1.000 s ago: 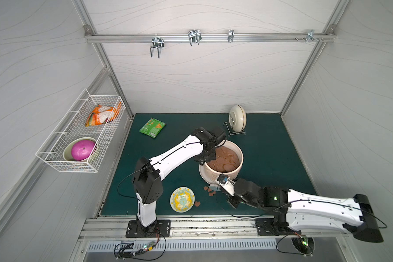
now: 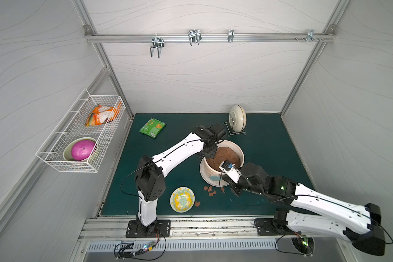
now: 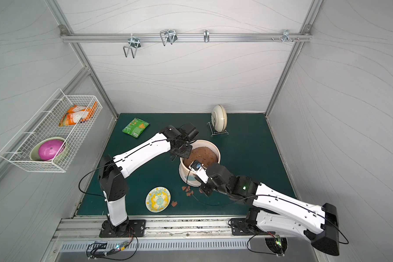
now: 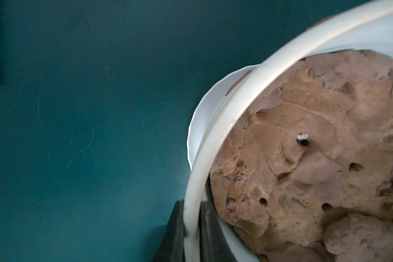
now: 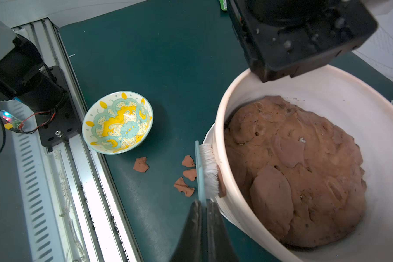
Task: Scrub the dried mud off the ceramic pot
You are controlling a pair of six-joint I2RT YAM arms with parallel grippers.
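The pale ceramic pot (image 5: 382, 131) is filled with brown soil (image 5: 301, 174) and stands on a white saucer (image 4: 200, 120). My left gripper is shut on the pot's rim, at its left side. A light blue brush (image 5: 200, 170) with white bristles (image 5: 210, 172) is in my right gripper, which is shut on its thin handle. The bristles are up against the pot's outer wall on the near side. A brown mud patch (image 5: 221, 185) shows on the wall right beside them. The pot's far outer wall is hidden.
Several mud flakes (image 5: 183, 187) lie on the green table before the pot. A patterned bowl (image 2: 182, 200) sits front left, a green packet (image 2: 152, 127) at the back left. Plates in a rack (image 2: 237, 118) stand behind. A wire basket (image 2: 80, 131) hangs left. The table's right side is clear.
My right gripper has moved up and away from the table's front edge, bringing the brush higher along the pot's near side. The left arm and pot have barely shifted.
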